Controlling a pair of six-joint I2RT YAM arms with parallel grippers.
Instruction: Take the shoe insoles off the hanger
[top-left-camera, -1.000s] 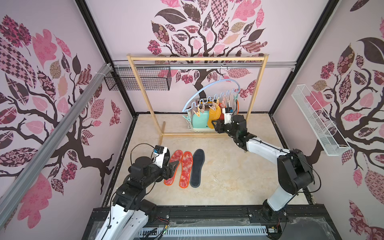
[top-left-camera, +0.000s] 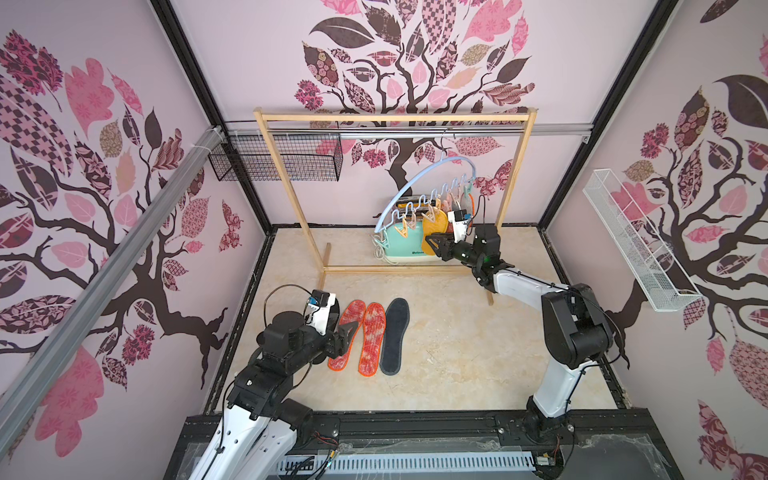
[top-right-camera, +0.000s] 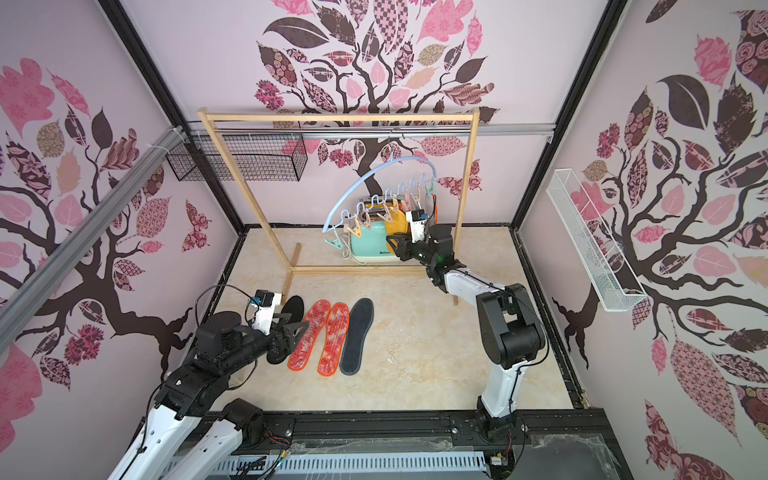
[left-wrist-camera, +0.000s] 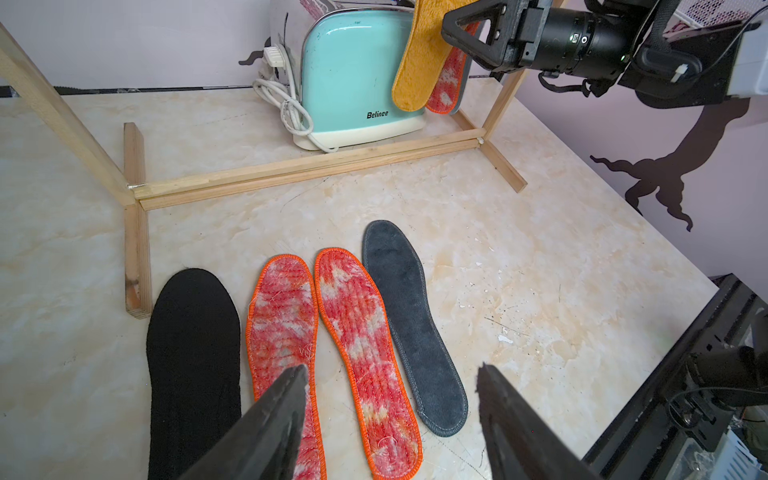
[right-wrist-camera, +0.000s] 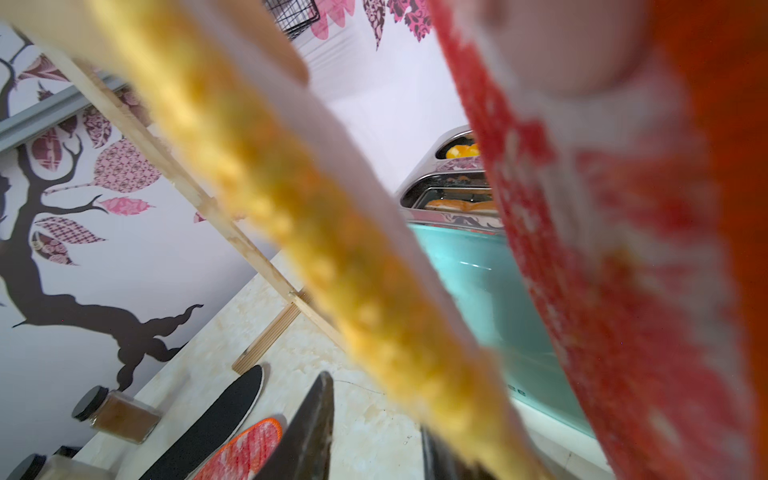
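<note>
My right gripper (top-left-camera: 438, 245) is up at the hanger (top-left-camera: 432, 167), beside a yellow insole (left-wrist-camera: 424, 56); a red insole (right-wrist-camera: 608, 264) hangs behind it. In the right wrist view the yellow insole crosses over the fingertips, hiding part of them; whether it is gripped I cannot tell. My left gripper (top-left-camera: 336, 340) hangs open over four insoles on the floor: a black one (left-wrist-camera: 192, 360), two red ones (left-wrist-camera: 280, 320) (left-wrist-camera: 364, 344) and a dark grey one (left-wrist-camera: 412, 328).
The wooden rack (left-wrist-camera: 312, 168) frames the teal toaster (left-wrist-camera: 352, 80) behind the hanging insoles. White cable lies by the toaster. The floor right of the grey insole is clear. Wire baskets (top-left-camera: 640, 240) hang on the walls.
My right gripper has moved slightly toward the back, its arm shifting; the hanger has swung a little. The left arm is still.
</note>
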